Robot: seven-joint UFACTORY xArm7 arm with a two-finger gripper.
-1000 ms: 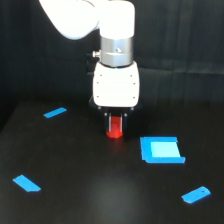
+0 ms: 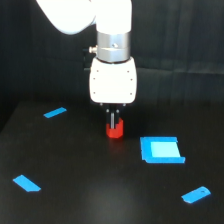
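A small red object [image 2: 115, 132] is on the black table near the middle of the camera view. My gripper [image 2: 113, 123] points straight down over it, with its dark fingertips overlapping the upper part of the red surface. The fingers are small and dark in this view, so whether they are open, shut or touching the red object cannot be made out. Part of the red object's top is hidden behind them.
To the right, a pale blue-white square [image 2: 164, 150] lies framed in blue tape. Blue tape strips mark the table at left back [image 2: 55, 112], left front [image 2: 26, 184] and right front [image 2: 196, 195]. The front middle of the table is clear.
My arm and gripper are slightly higher and a little to the left. The red object's lower edge looks to be in about the same place.
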